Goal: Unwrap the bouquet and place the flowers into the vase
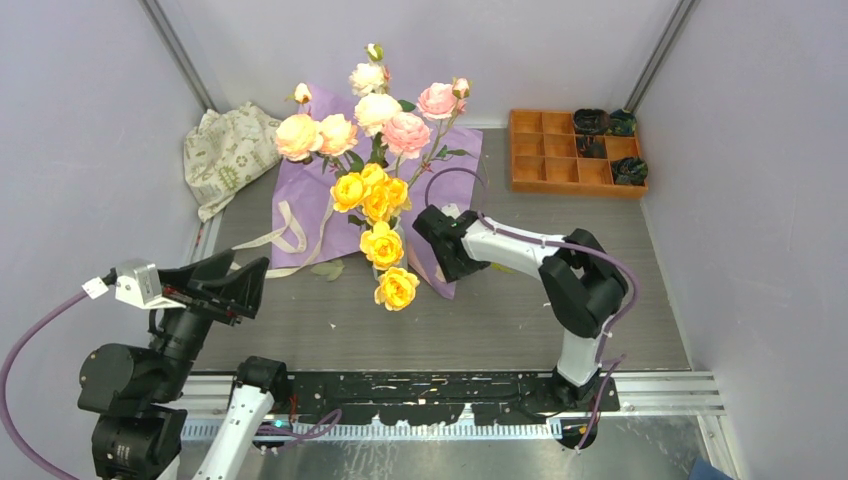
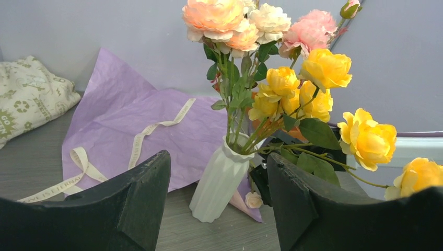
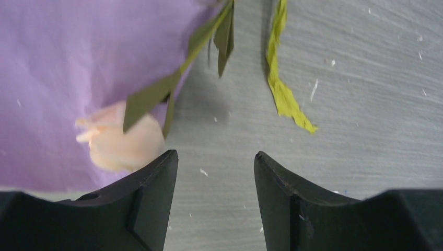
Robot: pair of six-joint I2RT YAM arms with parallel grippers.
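A white ribbed vase (image 2: 219, 183) stands on the table, looking tilted in the left wrist view, its mouth filled with stems. Yellow roses (image 1: 381, 245), peach roses (image 1: 298, 137) and pink roses (image 1: 406, 134) fan out from it. A loose pale flower (image 3: 125, 144) lies at the purple paper's edge, with leaves on its green stem. My right gripper is low beside that flower and open, bare table between its fingers. The flower is outside its fingers, to the left in the right wrist view. Off to the left, my left gripper hangs open, empty.
Purple wrapping paper (image 1: 300, 195) with a cream ribbon (image 1: 290, 222) spreads behind the vase. A patterned cloth bag (image 1: 230, 155) sits at the back left, an orange compartment box (image 1: 543, 185) at the back right. A yellow-green strip (image 3: 282, 94) lies on the table.
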